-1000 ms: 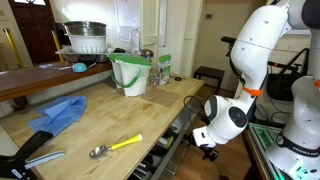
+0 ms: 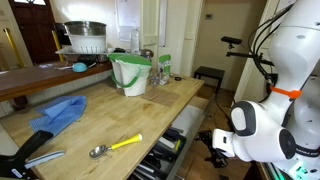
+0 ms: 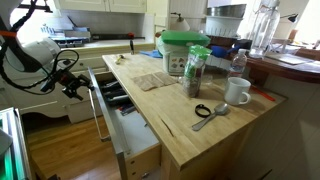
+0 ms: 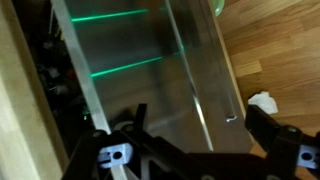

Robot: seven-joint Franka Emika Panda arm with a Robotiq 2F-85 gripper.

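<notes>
A drawer point(image 3: 138, 128) stands pulled out from the wooden counter, with dark utensils lying inside it. My gripper point(image 3: 80, 92) is near the drawer's front panel in the second exterior view. In the wrist view the gripper is open, its dark fingers point(image 4: 272, 132) spread wide. Between them lies the face of the drawer front point(image 4: 187, 72). The first exterior view shows the gripper point(image 2: 214, 155) low beside the drawer's outer side, dark against the floor.
On the counter point(image 3: 160, 98) are a green-lidded white bin point(image 3: 180, 50), a white mug point(image 3: 237, 91), a spoon point(image 3: 211, 117) and a blue cloth point(image 2: 58, 113). A small white scrap point(image 4: 263, 102) lies on the floor. Open wooden floor point(image 3: 75, 150) extends outside the drawer.
The gripper swung outward from the counter. The drawer shows wider open than a second ago.
</notes>
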